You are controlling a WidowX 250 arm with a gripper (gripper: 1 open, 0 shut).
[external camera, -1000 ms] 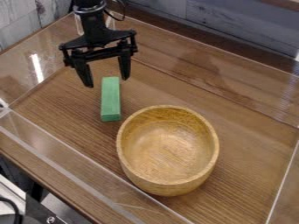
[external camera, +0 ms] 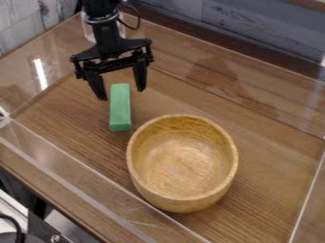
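Observation:
My gripper, a black two-fingered tool, hangs over the upper left of the wooden tray, open, its fingers spread to either side just above the far end of a green block. The block is a long strip lying lengthwise toward the front. A large round tan wooden bowl sits at the lower right of the block, close by it.
The wooden surface is clear to the right and behind the bowl. Pale tray edges run along the sides. A light object stands behind the gripper at the top left. Dark cables lie at the lower left corner.
My open gripper has shifted slightly over the last second, its angle changing a little near the green block's far end. The block and bowl have not moved.

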